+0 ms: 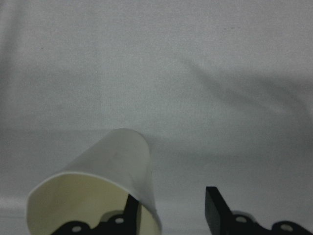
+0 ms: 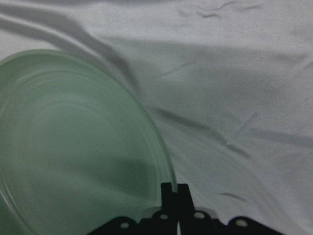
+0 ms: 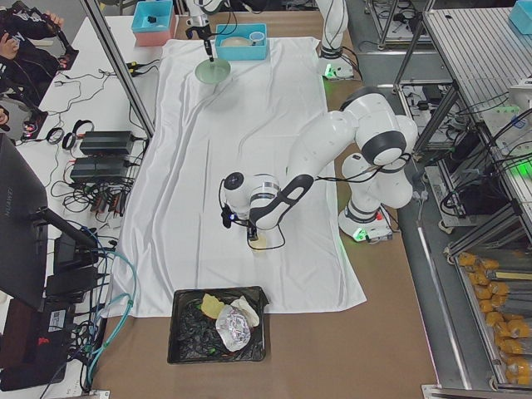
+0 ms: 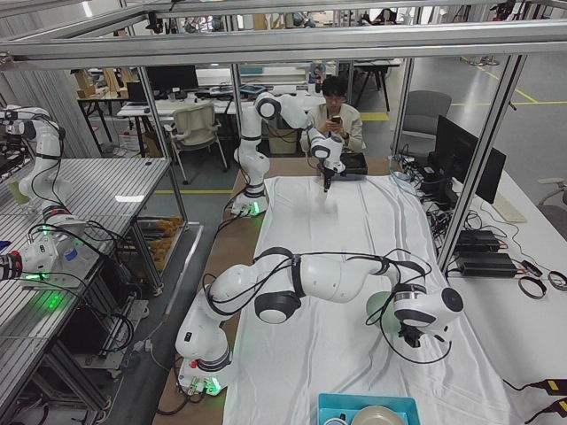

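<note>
A pale paper cup (image 1: 107, 156) lies close below the camera in the left wrist view. My left gripper is open, one finger inside the cup's mouth and the other outside, apart from it. My right gripper is shut on the rim of a green plate (image 2: 78, 137), which also shows near the far end of the cloth in the camera left view (image 3: 213, 73).
A black lined tray (image 3: 187, 349) holds a crumpled foil ball, a yellow piece and a white piece. A blue bin (image 3: 241, 51) with dishes sits at the opposite end. The white cloth (image 3: 208, 166) is mostly clear between them.
</note>
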